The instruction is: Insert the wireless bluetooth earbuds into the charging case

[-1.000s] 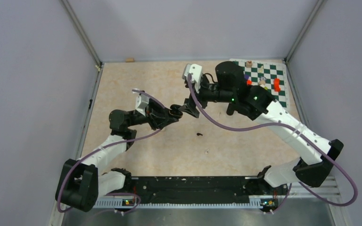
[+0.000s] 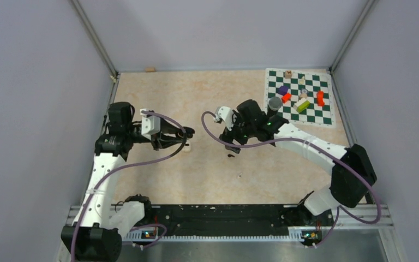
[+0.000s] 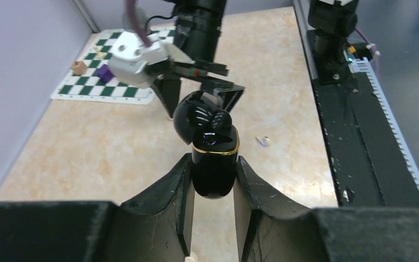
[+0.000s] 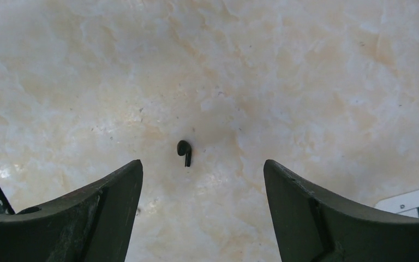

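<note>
My left gripper [image 2: 181,136] is shut on the black charging case [image 3: 213,169], which has its lid raised, as the left wrist view shows. A small black earbud [image 4: 184,150] lies on the table [image 4: 305,109], centred between the fingers of my right gripper in the right wrist view. That gripper is open and above the earbud, with nothing between its fingers. From above, the earbud [image 2: 231,155] shows just below the right gripper.
A checkered board [image 2: 273,82] with blocks and toys stands at the back right. The front of the table and its back left are mostly clear. Purple cables hang over both arms.
The left gripper has drawn back to the left with the case. The right gripper has moved away from the case, down and rightward toward the earbud on the table.
</note>
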